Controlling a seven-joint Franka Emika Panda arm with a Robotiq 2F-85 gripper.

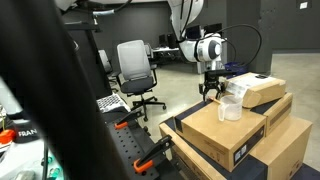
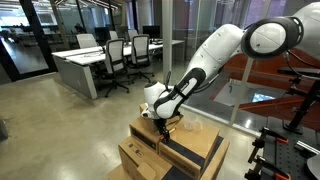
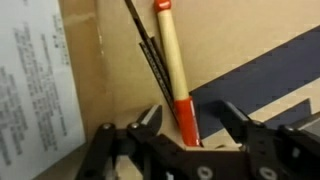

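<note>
A pale wooden stick with red ends (image 3: pixel 174 55) lies on the cardboard, running between the fingers of my gripper. The two black fingertips stand apart on either side of its lower red end, with a gap showing on each side. Just left of the stick, two thin black rods (image 3: pixel 150 48) lie almost parallel to it. In exterior view 1 my gripper (image 1: pixel 212 96) points down at the far left part of the box top; the stick is too small to make out clearly there.
A clear whitish cup (image 1: pixel 231 107) stands on the cardboard box (image 1: pixel 222 128), close to the gripper on its right. Behind it is another box (image 1: pixel 255 91). A dark tape strip (image 3: pixel 265 75) and a printed white label (image 3: pixel 38 75) show beneath the gripper.
</note>
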